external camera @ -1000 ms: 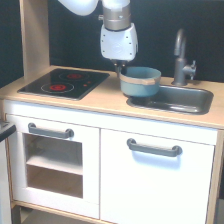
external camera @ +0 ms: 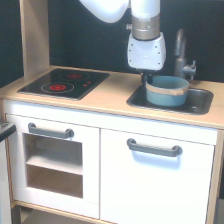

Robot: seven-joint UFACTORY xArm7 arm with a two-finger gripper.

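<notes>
A blue-grey pot (external camera: 166, 97) with a light brownish rim is at the sink (external camera: 204, 103), with its lower part within the basin's outline. Whether its base touches the sink bottom cannot be told. The white arm reaches down from the top, and my dark gripper (external camera: 148, 77) is shut on the pot at its left back side, by the rim. The fingertips are small and partly lost against the pot and the dark wall.
Right behind the pot rises a grey faucet (external camera: 181, 55). A black stove top (external camera: 66, 83) with reddish burner rings lies at the left of the wooden counter (external camera: 112, 97). Below are a white oven door (external camera: 55, 160) and a white cabinet door (external camera: 155, 185) with dark handles.
The arm and pot have moved together to the right and lower, from above the sink's left edge to the middle of the sink, close in front of the faucet.
</notes>
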